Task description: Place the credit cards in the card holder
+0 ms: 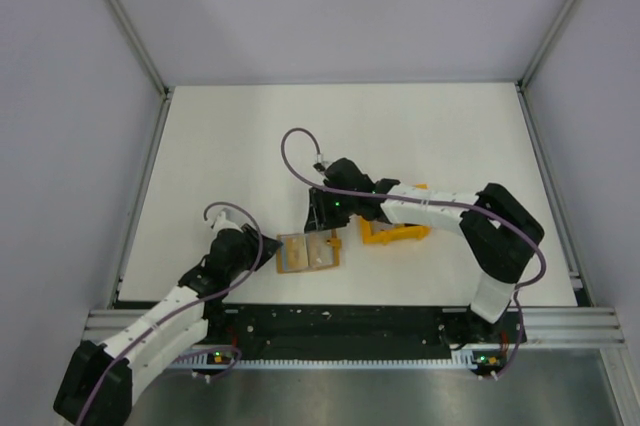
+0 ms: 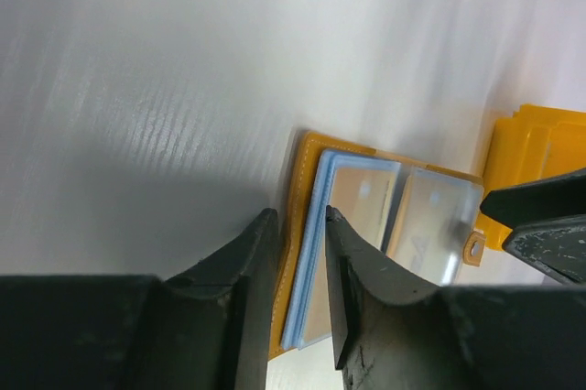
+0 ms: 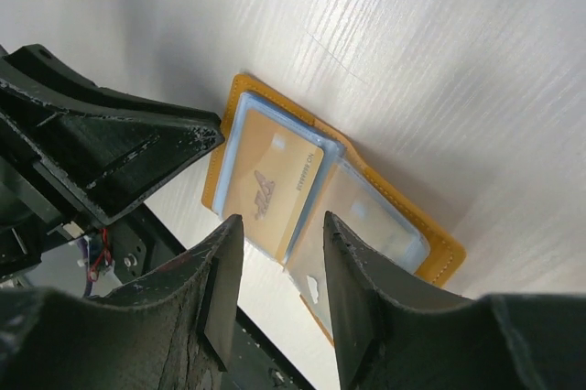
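Note:
The tan card holder [image 1: 308,251] lies spread flat near the table's front edge, with two clear pockets. A beige panel with faint print shows in its left pocket [image 3: 275,175]; the right pocket [image 3: 357,225] looks pale and see-through. The left one shows a logo and small lettering. At the holder's left edge is my left gripper, part open, with that edge appearing between its fingers; contact is unclear. My right gripper is part open above the holder, nothing visible between its fingertips.
An orange-yellow rack [image 1: 380,234] stands just right of the holder, partly beneath my right arm. Both grippers are close together over the holder. Behind them the white table [image 1: 400,126] is bare.

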